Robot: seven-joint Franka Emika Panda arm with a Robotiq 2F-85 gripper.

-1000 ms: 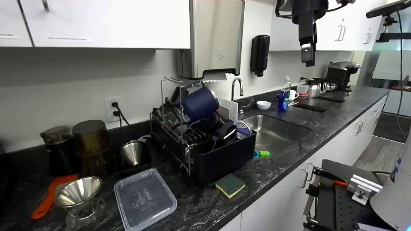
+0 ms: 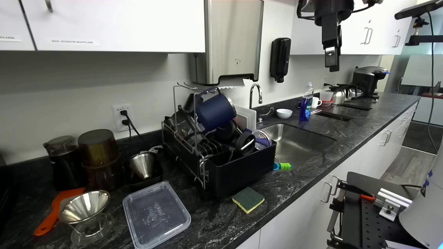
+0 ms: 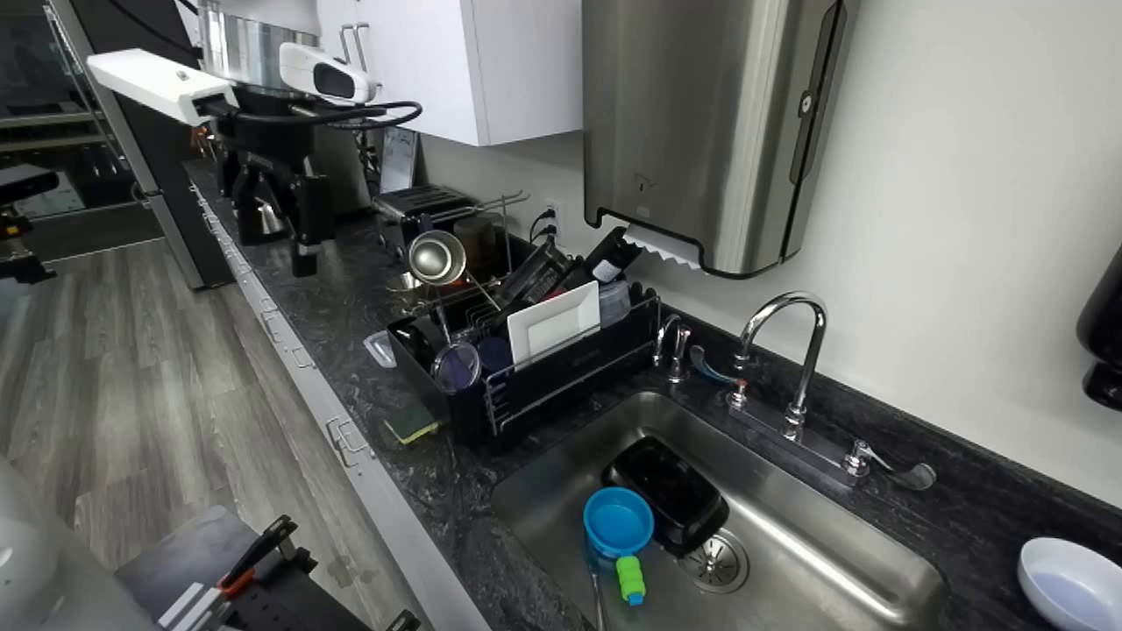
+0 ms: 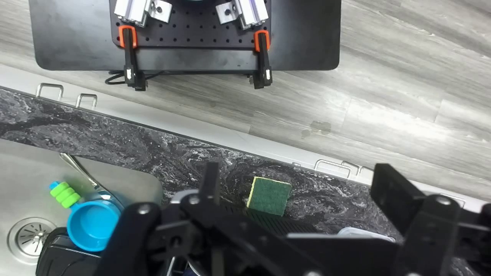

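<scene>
High above the counter hangs my gripper [image 3: 279, 252], empty and well clear of every object. In the wrist view its two black fingers [image 4: 210, 181] stand wide apart, so the gripper is open. Between them, far below, a green and yellow sponge [image 4: 271, 195] lies flat on the dark counter [image 2: 286, 182], in front of the dish rack [image 2: 245, 170]. A clear plastic lid or container [image 2: 156, 215] rests to the left of the sponge in exterior view 1. Inside the sink [image 3: 841, 568] sit a blue cup [image 3: 618, 521] with a green handle and a black tray [image 3: 673, 489].
The rack is piled with dishes, including a dark blue mug [image 2: 216, 111] and a white plate [image 3: 557, 326]. A tall faucet [image 3: 810, 347] and a paper towel dispenser [image 2: 234, 37] stand behind. A metal dripper [image 2: 85, 207] is at the left. Counter space around the sponge's front is bare.
</scene>
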